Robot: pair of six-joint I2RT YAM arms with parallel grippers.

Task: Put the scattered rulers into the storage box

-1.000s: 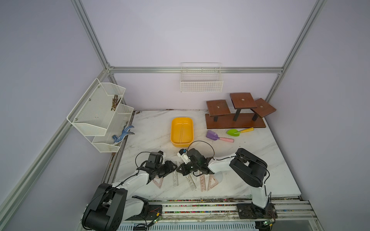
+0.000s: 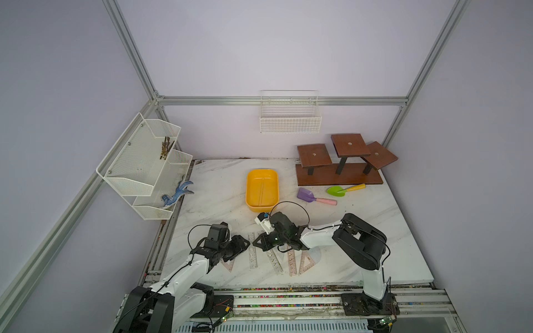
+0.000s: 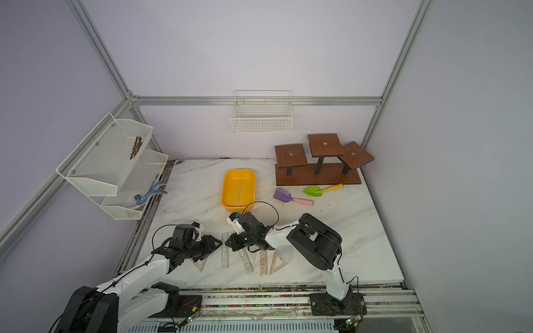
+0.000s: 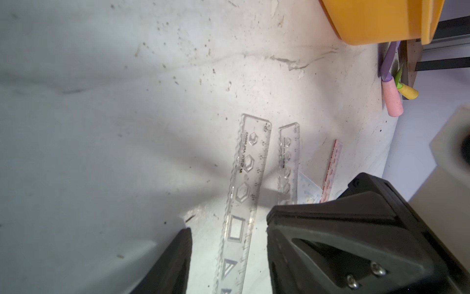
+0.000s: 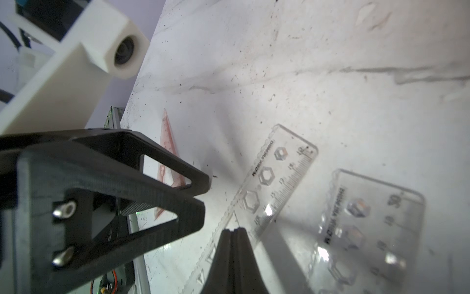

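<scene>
A clear ruler lies on the table, running front to back. In the left wrist view, this clear ruler shows between the parted fingers of my left gripper, which holds nothing. My right gripper is shut above a clear ruler, with nothing visible between its fingers; another clear ruler lies to the right. Farther right are a pink ruler and a pink triangle. Another pink triangle is partly under my left arm. The yellow storage box looks empty behind the grippers.
My two grippers are close together. A purple scoop, a green trowel and a brown tiered stand occupy the back right. White mesh shelves stand at the left. Table space is free left of the box.
Over the last second my left gripper has shifted a little to the left, away from the right one. The right arm has barely moved, and the rulers look unmoved.
</scene>
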